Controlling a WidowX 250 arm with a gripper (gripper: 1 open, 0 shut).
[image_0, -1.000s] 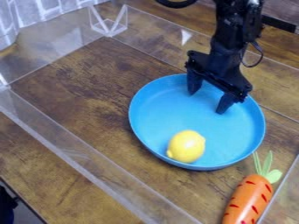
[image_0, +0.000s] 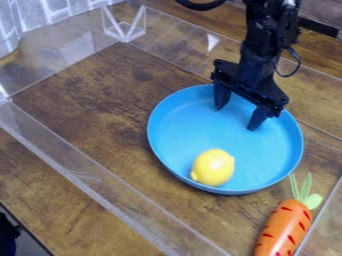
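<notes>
The black robot gripper (image_0: 247, 100) reaches down from the top into the back part of a blue round bowl (image_0: 187, 130), its fingers low over the bowl floor; whether they are shut or hold anything is hard to make out. A yellow lemon-like object (image_0: 213, 167) lies in the front left of the bowl. An orange toy carrot (image_0: 283, 228) with green leaves lies outside the bowl, at the lower right.
The wooden table (image_0: 80, 90) has free room left of the bowl. Clear plastic walls run along the table's edges, with a white wire piece (image_0: 123, 27) at the top left.
</notes>
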